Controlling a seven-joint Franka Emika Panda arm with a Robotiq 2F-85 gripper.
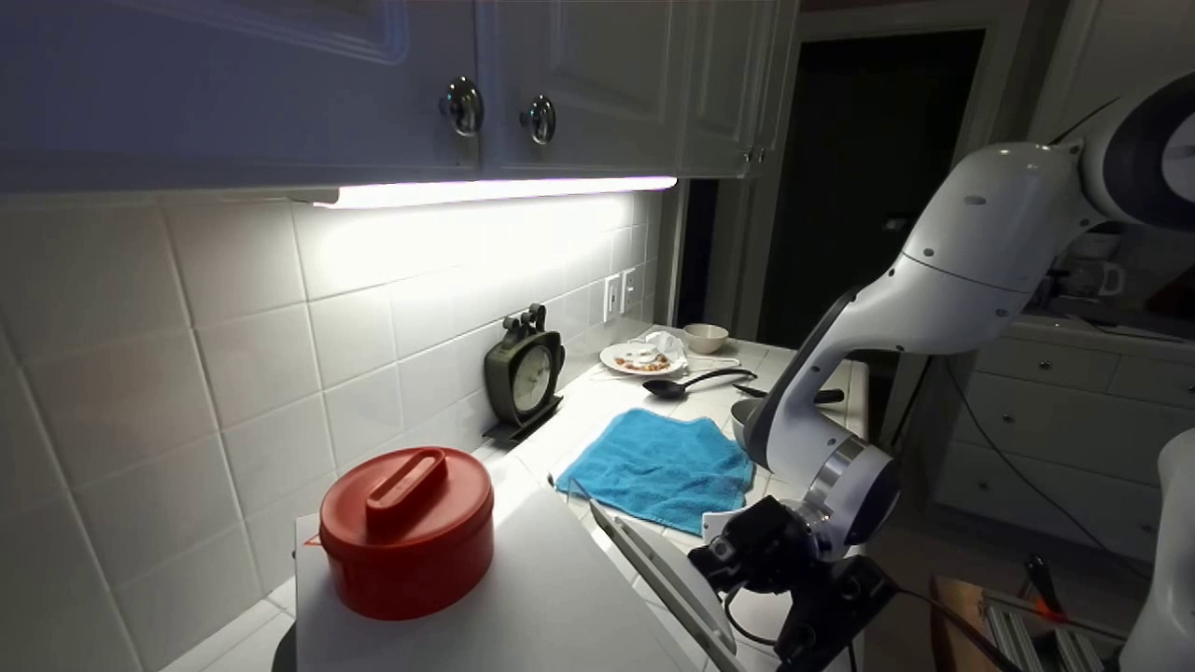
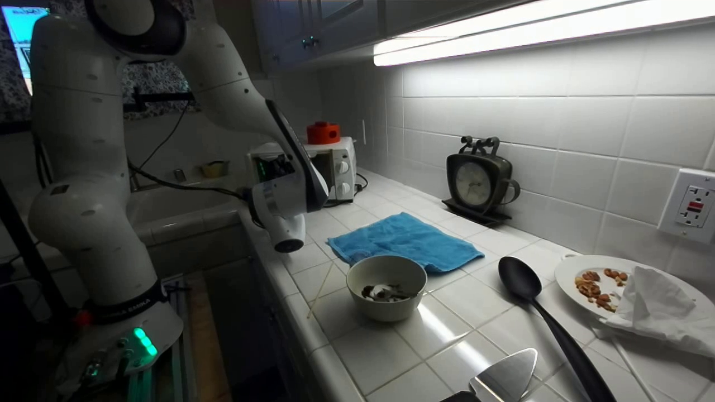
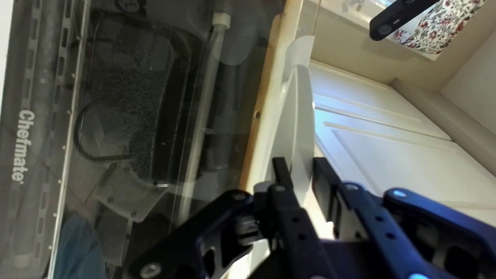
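Note:
A white toaster oven with a red lidded pot on top stands at the near end of the counter. My gripper is shut on the white door handle, with a finger on either side of it. In the wrist view, the glass door fills the left side, with "Chefmate" lettering on it. From the first exterior side, my gripper reaches the handle at the oven's front. The far exterior view also shows the oven, but the arm hides my fingers there.
A blue towel lies on the counter beyond the oven. A clock stands against the tiled wall. Farther along are a bowl, a black spoon, a spatula and a plate with nuts.

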